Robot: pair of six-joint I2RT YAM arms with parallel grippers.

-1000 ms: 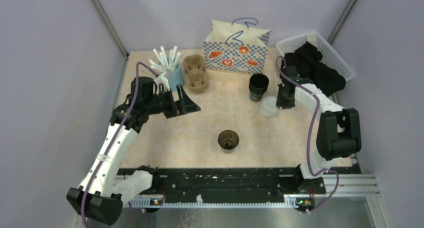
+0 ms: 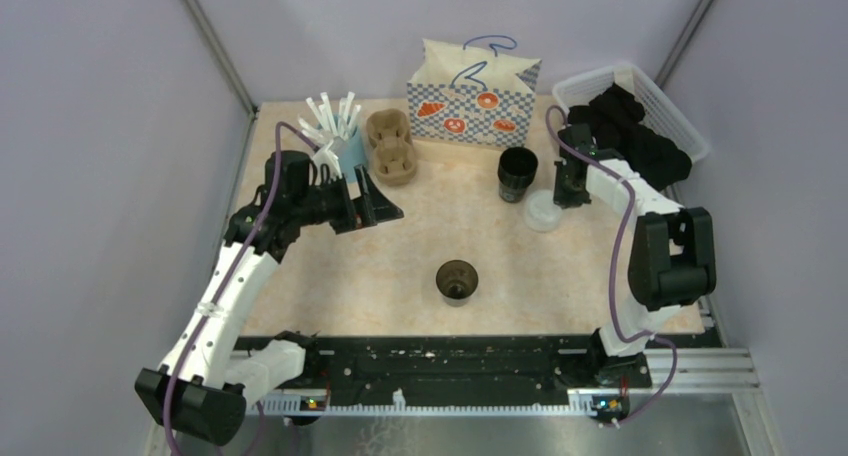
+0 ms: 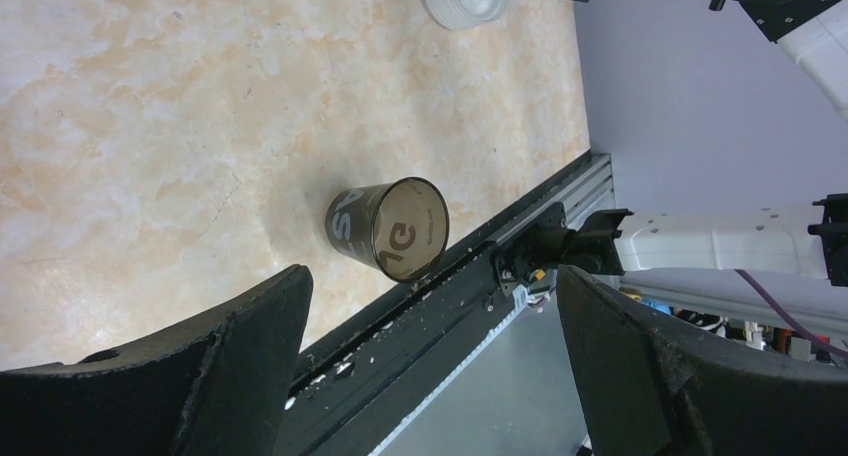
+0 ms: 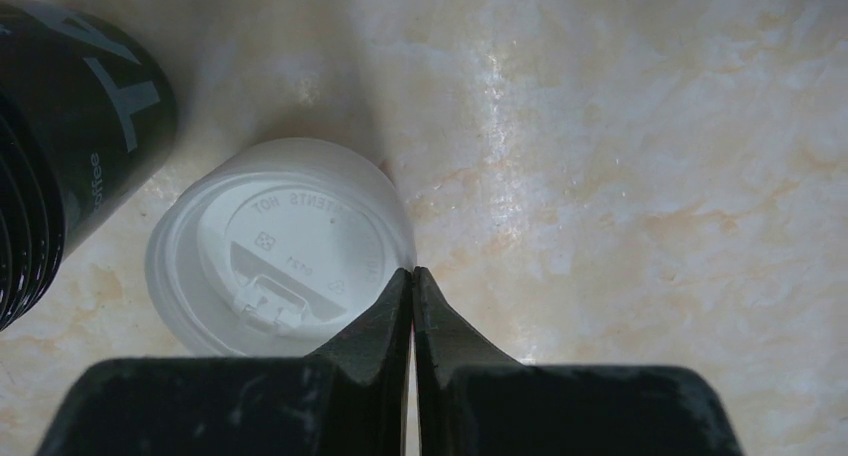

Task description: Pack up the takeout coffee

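Pale plastic lids [image 2: 543,211] lie on the right half of the table; the top one [image 4: 290,261] shows mirrored lettering in the right wrist view. My right gripper is shut, its fingertips against the right edge of the lid rim. Whether the thin rim lies between them cannot be made out. Black cups [image 2: 517,174], nested together, stand just behind the lids. A single translucent dark cup [image 3: 390,228] stands upright near the front edge. High over the left half, my left gripper [image 2: 374,200] hangs open and empty.
At the back stand a checked paper bag [image 2: 470,113], a brown cup carrier [image 2: 391,148] and a blue holder [image 2: 352,156] with white-wrapped straws. A white basket [image 2: 672,124] with black cloth is at the back right. Mid-table is clear.
The right gripper has shifted slightly toward the back and left. The lids have moved a few pixels right and back. The left arm is almost still.
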